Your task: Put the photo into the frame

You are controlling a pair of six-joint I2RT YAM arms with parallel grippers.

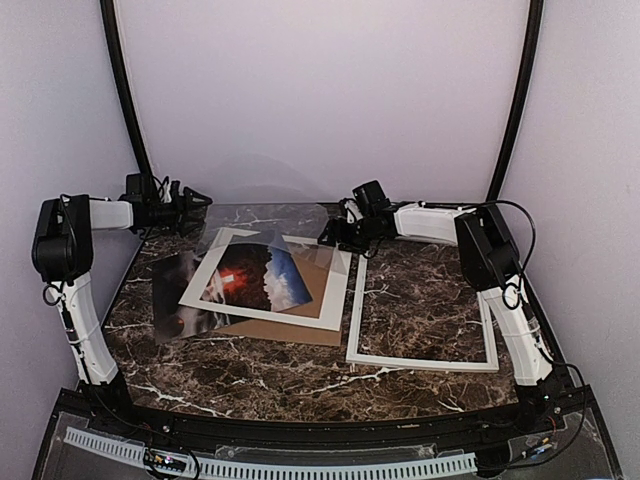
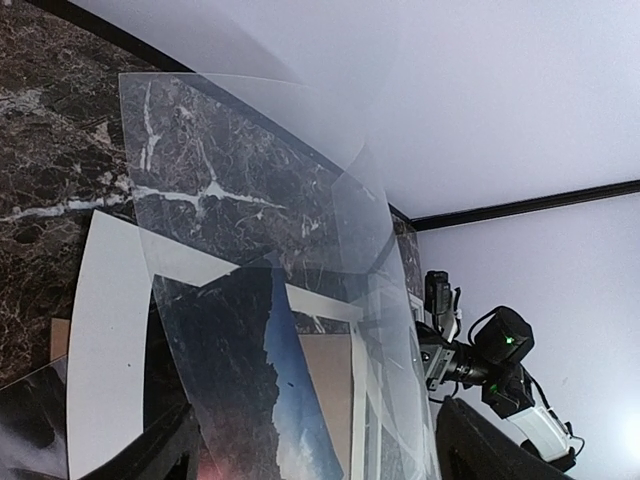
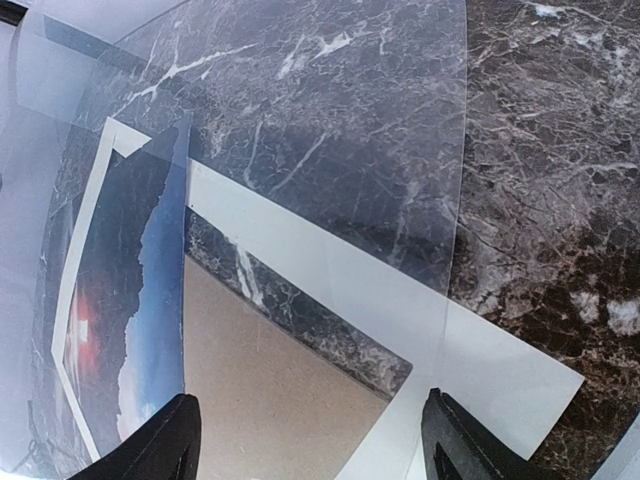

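Observation:
The photo, with a red glow and a blue sky edge, lies askew within a tilted white frame. A clear bent sheet curves above them, partly covering both. Left of that sheet, at the back, my left gripper has its fingers part open. My right gripper is by the sheet's right edge over the frame's back right corner. Its fingers also stand apart; whether the sheet touches them I cannot tell.
Brown board shows beneath the frame, with a second, darker picture at its left. Another white frame lies on the right, bare marble inside it. The front of the table is clear.

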